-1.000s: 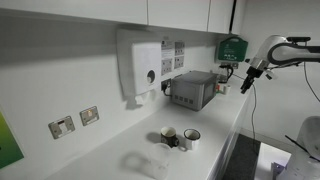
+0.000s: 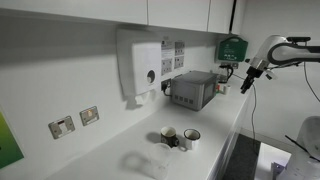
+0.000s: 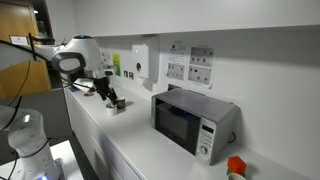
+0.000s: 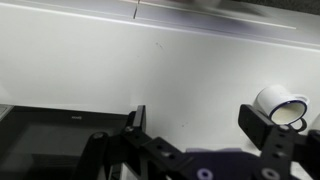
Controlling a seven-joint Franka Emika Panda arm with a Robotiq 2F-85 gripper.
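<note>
In the wrist view my gripper is open, its two dark fingers wide apart over the pale counter (image 4: 200, 70) with nothing between them. A white mug (image 4: 279, 104) with a dark rim lies within that view, to the right of the right finger and apart from it. Exterior view 1 has the arm reaching in from the right, the gripper (image 2: 247, 84) raised above the counter's edge. On the counter there stand a white mug (image 2: 192, 141), a dark patterned mug (image 2: 168, 135) and a clear container (image 2: 159, 158). Exterior view 2 shows the gripper (image 3: 104, 97) near the mugs, partly covering them.
A microwave (image 2: 194, 90) stands against the wall, with a large clear stretch of counter (image 3: 150, 160) beside it. A white dispenser (image 2: 139, 62) hangs on the wall. Near the microwave on the counter are a red and green object and a pale cup.
</note>
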